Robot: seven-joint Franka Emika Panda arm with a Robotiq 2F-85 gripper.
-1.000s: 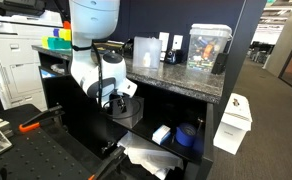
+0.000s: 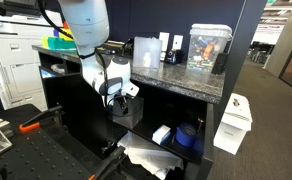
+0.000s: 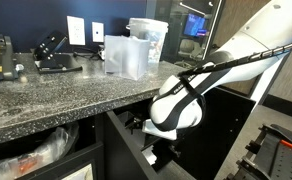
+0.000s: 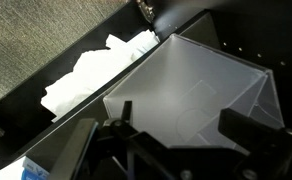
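A grey, see-through plastic bin [image 4: 191, 85] fills the middle of the wrist view, with its flat floor and slanting walls visible. My gripper is over it, fingers apart, with nothing seen held between them. In exterior view 1 the gripper [image 2: 120, 101] reaches down into the left part of the dark shelf under the counter, at the bin [image 2: 133, 113]. Whether its fingers touch the bin, I cannot tell. Exterior view 2 mostly hides the fingertips behind the shelf wall.
White cloth [image 2: 151, 156] lies in an open drawer in front of the shelf. A blue container [image 2: 186, 133] and a small white-and-blue item [image 2: 161, 134] occupy the shelf's right side. Above is the speckled counter [image 2: 176, 80], bearing a clear tub [image 2: 208, 46]. Dark panels flank the gripper closely.
The arm's upper links have swung and tilted slightly, while the hand has shifted only a little near the bin. The cloth and shelf items have stayed where they were.
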